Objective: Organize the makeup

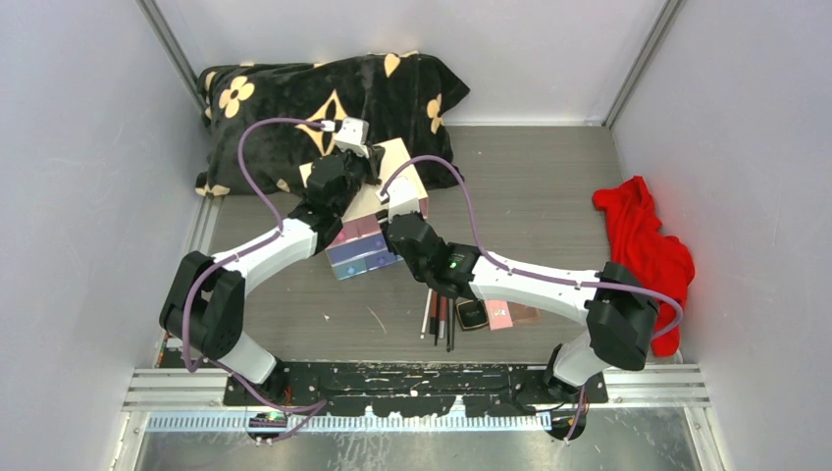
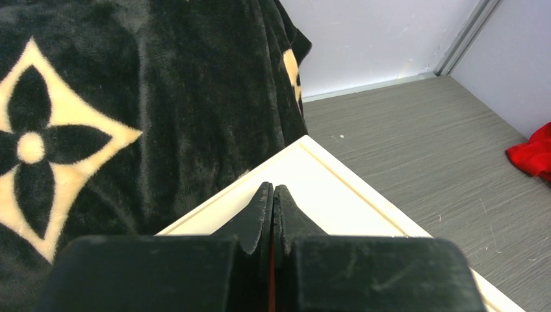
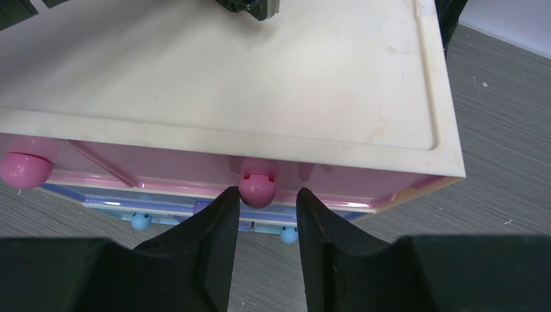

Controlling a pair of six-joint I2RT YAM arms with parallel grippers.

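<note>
A cream-topped organizer (image 1: 388, 157) has pink, blue and light-blue drawers, standing against the dark pillow. My left gripper is shut over its top, nothing seen between its fingers. My right gripper is part open at a pink drawer knob (image 3: 258, 192), one finger on either side of it, slightly below; whether they touch it is unclear. Brushes (image 1: 438, 314), a black compact (image 1: 472, 315) and a pink palette (image 1: 498, 316) lie on the table below the right arm.
A patterned dark pillow (image 1: 265, 98) lies at the back. A red cloth (image 1: 638, 235) lies at the right. The table's back right is clear.
</note>
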